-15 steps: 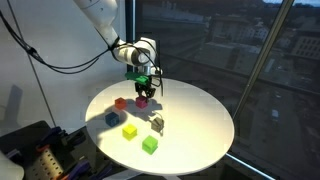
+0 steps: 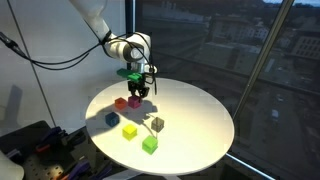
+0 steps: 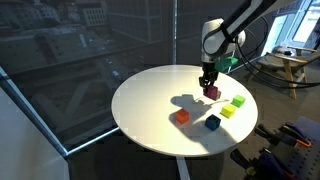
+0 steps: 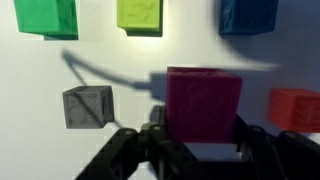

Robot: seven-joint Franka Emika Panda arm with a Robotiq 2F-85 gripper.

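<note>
A magenta cube [image 4: 203, 103] is held by my gripper, whose dark fingers close on it from both sides in the wrist view. In exterior view 1 the magenta cube [image 2: 134, 102] hangs under the white arm, close to the red cube [image 2: 120, 103]. Seen from exterior view 2, the magenta cube [image 3: 211, 93] appears a little above the table. Below and around it the wrist view shows a grey cube [image 4: 89, 107], a green cube [image 4: 45, 17], a yellow cube [image 4: 139, 14], a blue cube [image 4: 248, 15] and the red cube [image 4: 295, 110].
The white round table [image 2: 195, 115] has wide clear room on its right side in exterior view 1. Spread across its nearer part there are the blue cube [image 2: 112, 119], yellow cube [image 2: 130, 131], green cube [image 2: 150, 144] and grey cube [image 2: 157, 124].
In exterior view 1 my gripper and the magenta cube have shifted left, closer to the red cube. The other cubes stay where they were.
</note>
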